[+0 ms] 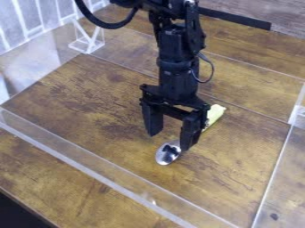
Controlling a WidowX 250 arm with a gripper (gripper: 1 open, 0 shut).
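My black gripper (174,125) hangs over the middle of the wooden surface with its fingers spread open, nothing seen between them. Below it a small silver oval object (169,155), possibly a spoon head, lies on the wood, partly behind the gripper. A pale yellow-green object (215,115) lies just behind the gripper to the right, partly hidden by it.
Clear plastic walls (286,169) border the wooden surface (84,107), with a white bracket (87,40) at the back left. The left and front parts of the surface are bare.
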